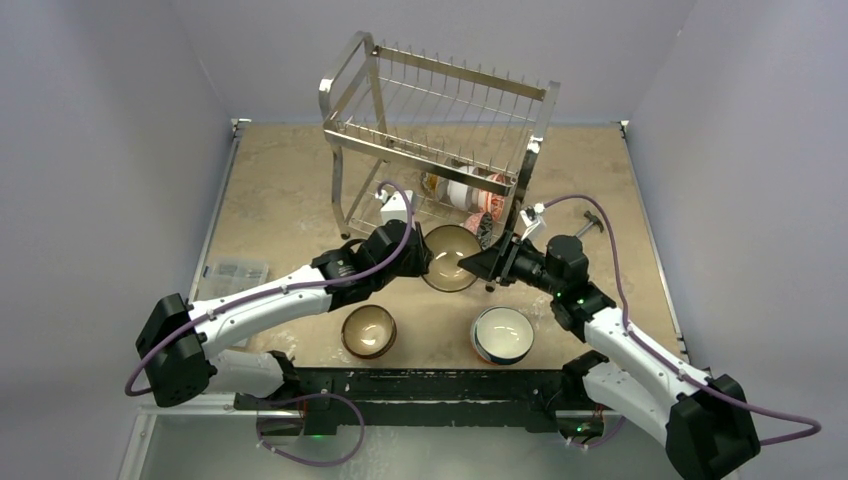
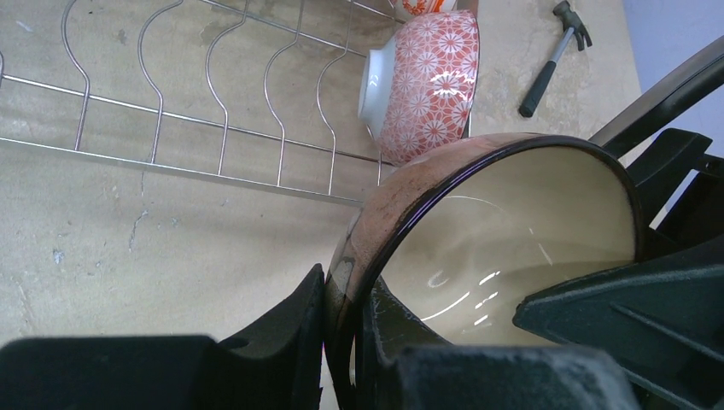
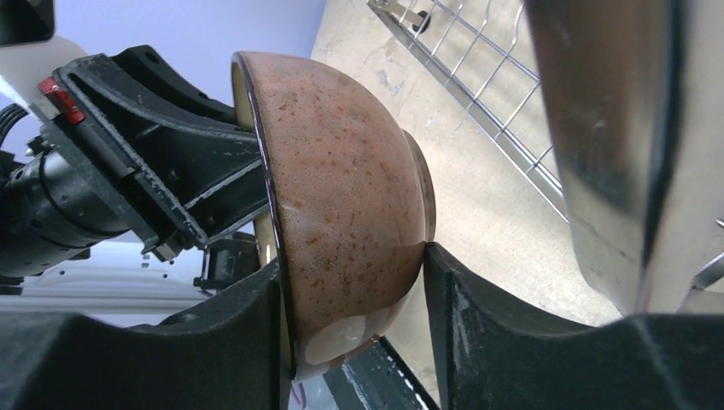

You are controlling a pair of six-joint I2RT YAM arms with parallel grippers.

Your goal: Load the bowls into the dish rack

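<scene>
A brown bowl (image 1: 451, 258) with a dark rim hangs in front of the dish rack (image 1: 430, 155), tilted on its side. My left gripper is shut on its rim, one finger inside and one outside. From the opposite side, my right gripper stands part open around the bowl, with a finger on each side of its wall. Whether those fingers touch it, I cannot tell. More bowls sit at the front: a brown one (image 1: 369, 331) on the left and a white-lined stack (image 1: 504, 334) on the right.
The rack's lower level carries several bowls, among them a pink patterned bowl (image 2: 431, 85) close behind the held one. A hammer (image 1: 591, 223) lies to the right, a clear plastic box (image 1: 236, 273) at the left. Bare table separates the front stacks.
</scene>
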